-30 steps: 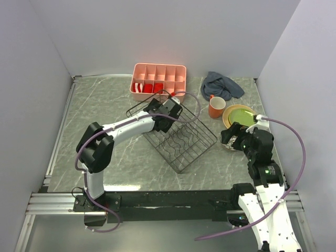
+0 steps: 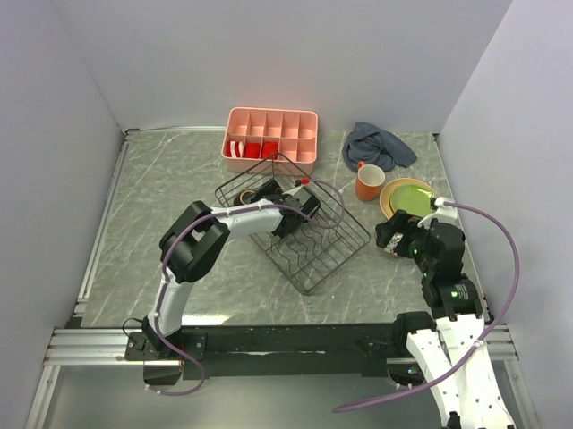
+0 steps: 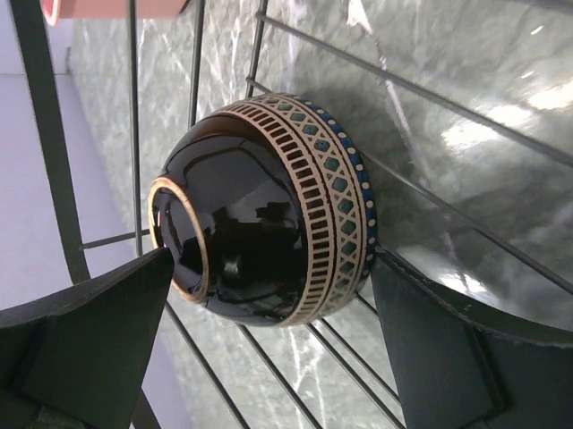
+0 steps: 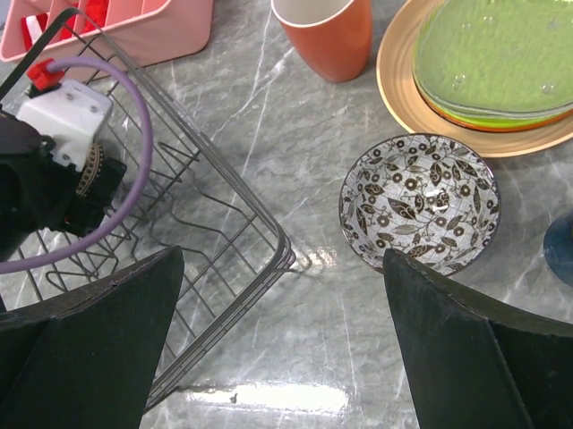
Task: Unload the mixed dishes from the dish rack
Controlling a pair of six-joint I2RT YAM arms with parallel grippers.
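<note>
A glossy black bowl (image 3: 242,223) with a patterned band rests on its side in the wire dish rack (image 2: 318,268). My left gripper is over the rack, open, its fingers on either side of the bowl; contact is unclear. My right gripper is open at the right, above the floral bowl. Beside the rack stand an orange mug (image 4: 324,36), a tan plate (image 4: 394,54) with a green dish (image 4: 492,54) on it, and a floral bowl (image 4: 419,201).
A pink compartment tray (image 2: 304,130) with red items stands behind the rack. A dark cloth (image 2: 376,147) lies at the back right, a blue object (image 4: 560,248) at the right edge of the right wrist view. The table's left side is clear.
The left arm has shifted right and slightly toward the front over the rack. The right arm has not visibly moved.
</note>
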